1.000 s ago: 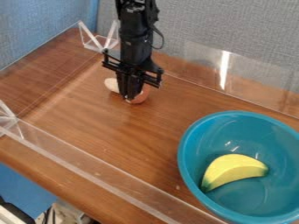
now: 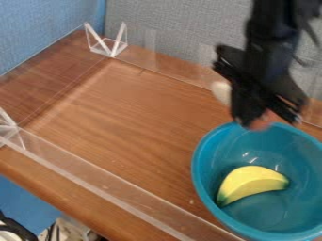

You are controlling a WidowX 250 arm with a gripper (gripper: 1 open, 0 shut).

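Note:
My black gripper [image 2: 251, 104] is blurred at the upper right, over the back rim of the blue bowl [image 2: 208, 188]. A pale, pinkish object shows partly behind and beneath the gripper, mostly hidden, so whether the fingers are shut on it is unclear. A yellow banana [image 2: 251, 181] lies inside the bowl at the lower right.
The wooden table [image 2: 113, 122] is bare to the left. Clear edge strips with white corner brackets [image 2: 107, 42] border it at the back and front left. Padded grey and blue walls stand behind.
My gripper has risen from low over the middle back of the table and swung right and toward the camera, over the bowl. The pale pinkish object has left its spot on the table with it.

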